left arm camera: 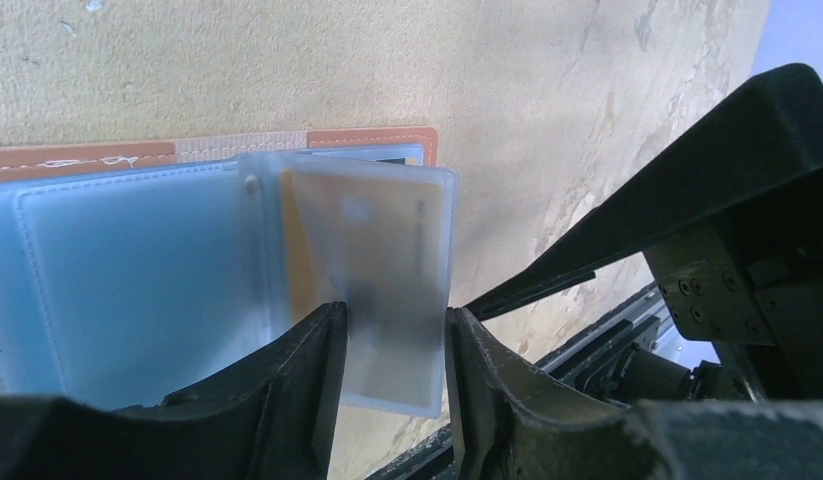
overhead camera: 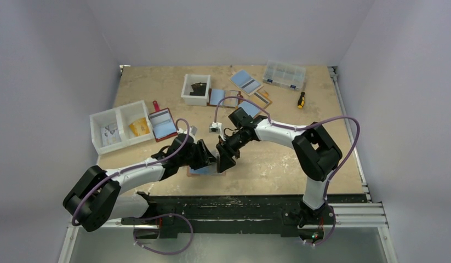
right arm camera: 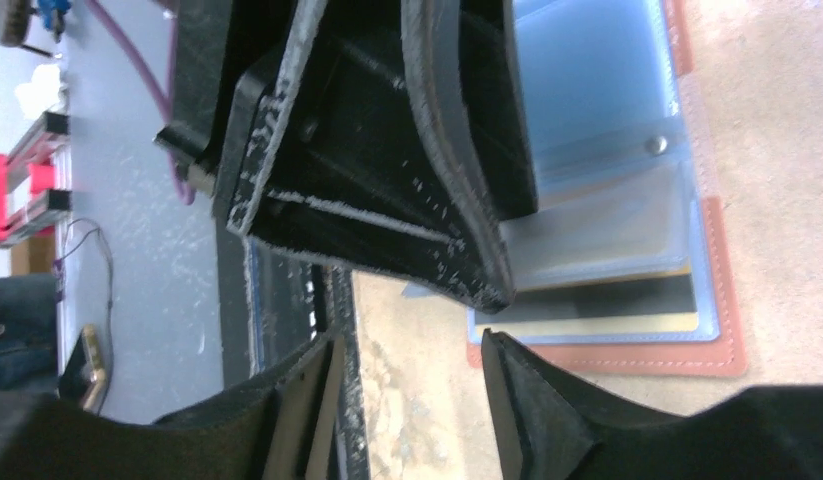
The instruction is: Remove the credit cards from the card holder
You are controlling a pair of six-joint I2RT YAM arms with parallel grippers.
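The card holder (left arm camera: 137, 270), blue inside with a pink-tan rim, lies open at the table's front middle, beneath both grippers. My left gripper has its fingers part open at the clear pocket flap (left arm camera: 387, 250), which stands over tan cards; whether it grips the flap is unclear. My right gripper is part open, low beside the holder's edge, nothing visible between its fingers. In its view the left gripper covers part of the holder, and a tan card with a dark stripe (right arm camera: 617, 297) shows under the clear pocket.
White bins (overhead camera: 105, 143) stand at left, a small box (overhead camera: 195, 99) and clear organizer (overhead camera: 284, 74) at the back, with other holders (overhead camera: 245, 81) and a screwdriver (overhead camera: 301, 100). The right middle of the table is clear.
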